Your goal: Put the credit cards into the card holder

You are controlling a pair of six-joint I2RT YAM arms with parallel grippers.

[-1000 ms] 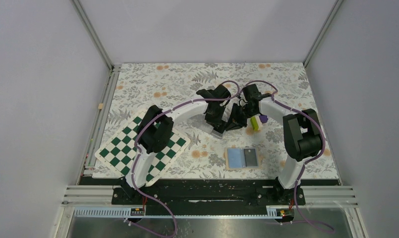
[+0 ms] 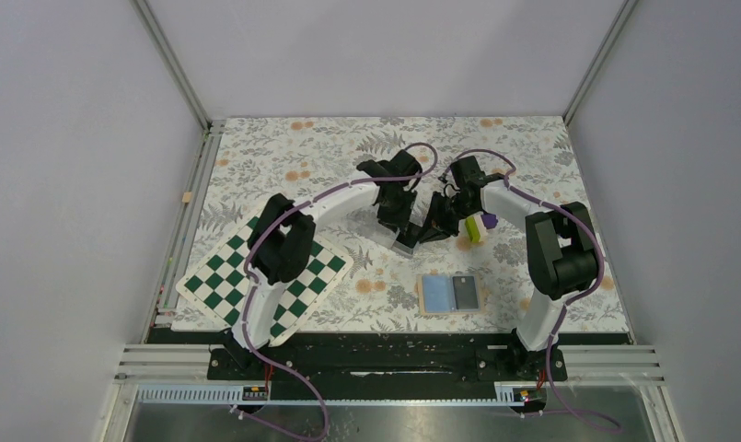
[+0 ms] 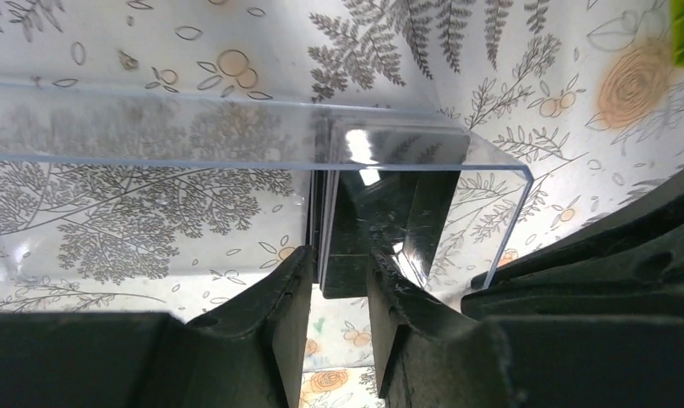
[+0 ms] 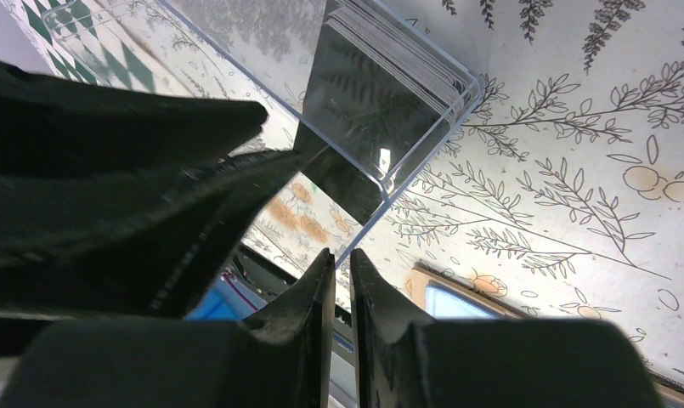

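A clear plastic box with black cards inside it lies mid-table; in the right wrist view, several pale card edges line up against one side. My left gripper is open at the near side of the cards, a finger on either side of the leading card's left edge, with nothing clearly gripped. My right gripper is shut on the near corner edge of the clear box. From above, both grippers meet at the box and partly hide it. Whether the left fingertips touch a card, I cannot tell.
Near the front edge lies a flat tray with a light blue panel and a dark grey panel. A green-and-white checkered board sits under the left arm. Yellow-green and purple items are beside the right gripper. The back of the table is clear.
The left gripper shifted slightly left, away from the right gripper, uncovering more of the black cards. The right arm and the box look still.
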